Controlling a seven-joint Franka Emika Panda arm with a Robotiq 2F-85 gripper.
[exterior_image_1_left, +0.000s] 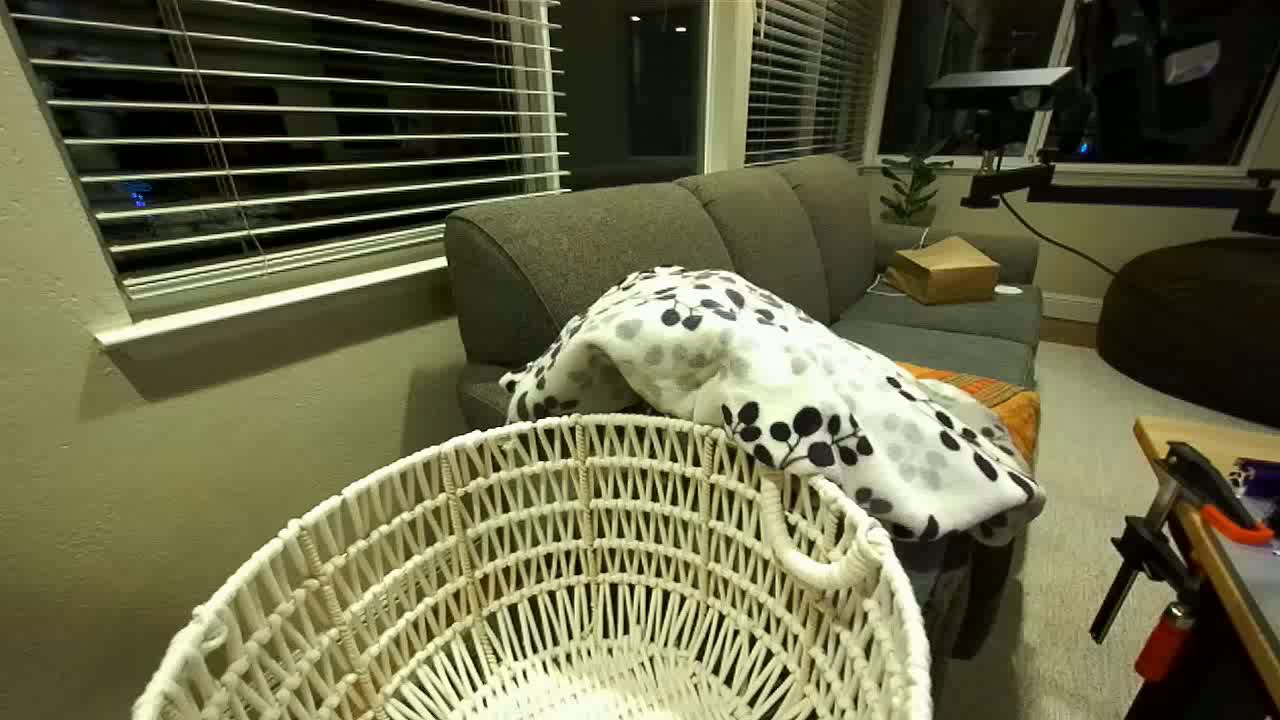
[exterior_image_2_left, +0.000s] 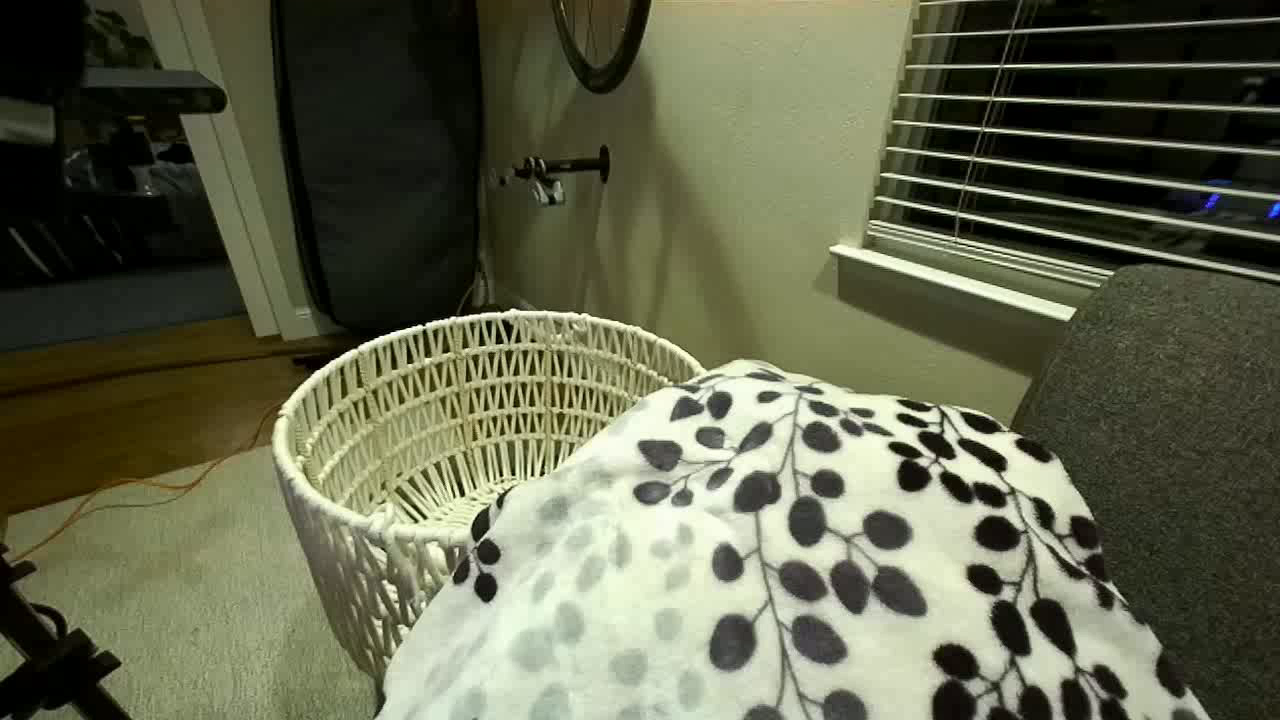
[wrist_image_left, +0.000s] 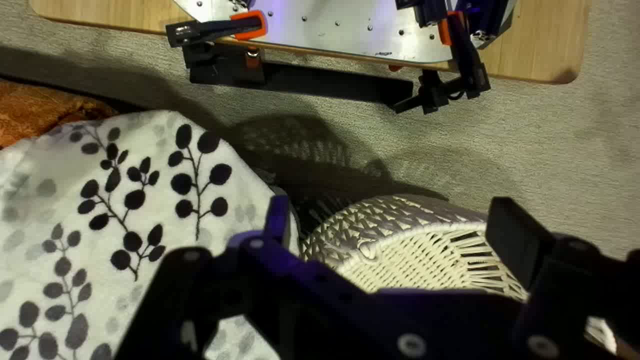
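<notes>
A white blanket with black and grey leaf sprigs lies heaped on the end of the sofa. One edge of it hangs against the rim of a white woven basket, whose visible inside is empty. In exterior view 2 the blanket covers the foreground and hides part of the basket. From above, in the wrist view, my gripper stands open, its fingers wide apart with nothing between them. Under it are the blanket, to the left, and the basket. Neither exterior view shows the gripper.
The grey sofa runs along the windows, with a brown paper bag and an orange cloth on it. A wooden table with clamps edges the workspace. Carpet lies bare between table and basket.
</notes>
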